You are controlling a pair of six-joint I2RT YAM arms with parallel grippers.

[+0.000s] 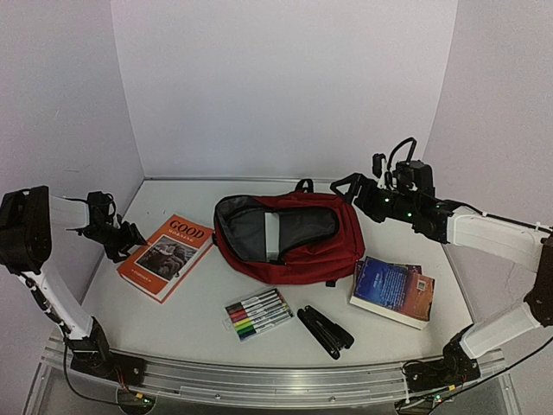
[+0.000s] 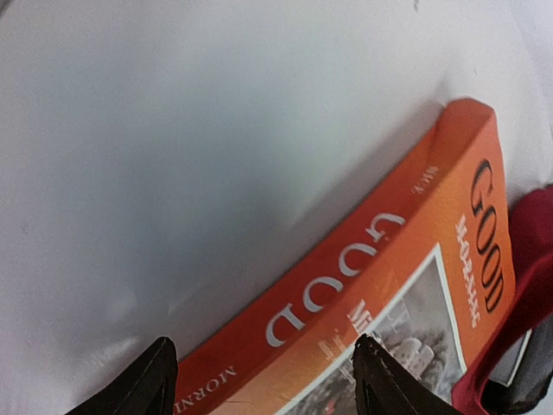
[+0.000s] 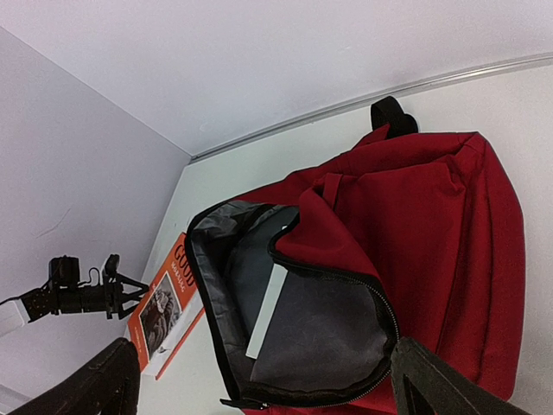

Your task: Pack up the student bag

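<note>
The red backpack point(image 1: 346, 246) lies at the table's middle, its grey compartment point(image 1: 311, 226) unzipped, with a white strip point(image 1: 272, 233) showing inside. Left of it is the orange book point(image 1: 192, 232). My left gripper point(image 1: 130, 245) is at the book's left side; in the left wrist view its spread fingers point(image 2: 380, 385) straddle the spine, and contact cannot be told. Beside the bag's back right side, my right gripper point(image 1: 341, 191) stands open and empty. A marker pack point(image 1: 259, 313), a black stapler point(image 1: 325, 331) and blue-orange books point(image 1: 393, 290) lie in front.
Walls close off the back and both sides, and the left wall point(image 3: 78, 181) is near the left gripper. Bare table point(image 1: 164, 333) shows at the front left. A metal rail point(image 1: 276, 372) runs along the front edge.
</note>
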